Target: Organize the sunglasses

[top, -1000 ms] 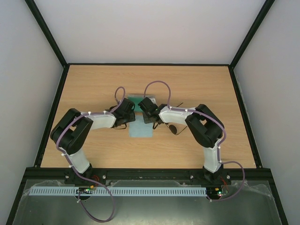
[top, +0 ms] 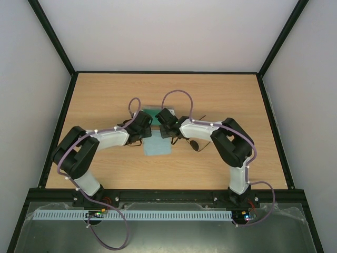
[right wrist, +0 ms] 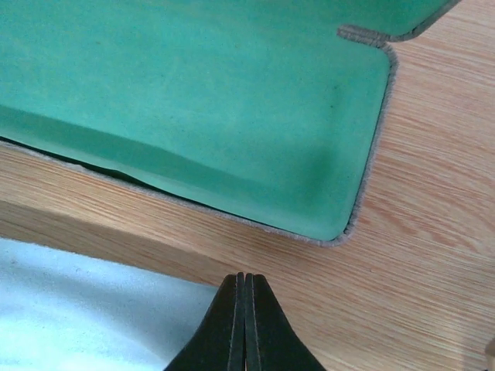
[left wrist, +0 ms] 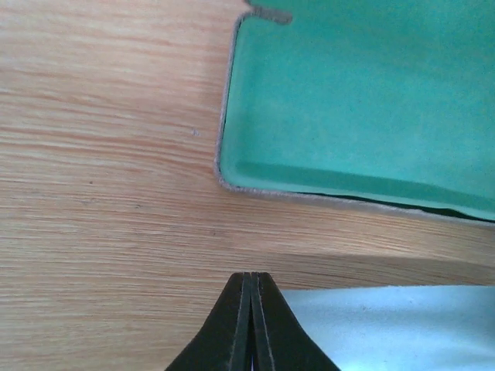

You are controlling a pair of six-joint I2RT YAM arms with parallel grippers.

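An open green case (top: pixel 152 113) lies behind a pale blue cloth (top: pixel 158 147) on the table. At the cloth's far left corner, the tips of my left gripper are shut. My right gripper, also shut, has its tips at the far right corner. Whether either pinches any cloth is unclear. Dark sunglasses (top: pixel 194 145) rest right of the cloth, their upper part hidden by my right arm. The wrist views show the case's tray (left wrist: pixel 348 116) empty where visible.
Thin dark pieces, perhaps other glasses (top: pixel 135 143), show below my left hand, mostly covered by it. Both hands stand close together over the case's front edge. Bare wooden table (top: pixel 221 95) lies behind and to either side.
My left arm moved slightly left. My right arm has shifted a little right and toward the front. The cloth looks nearly the same, and the sunglasses have stayed put.
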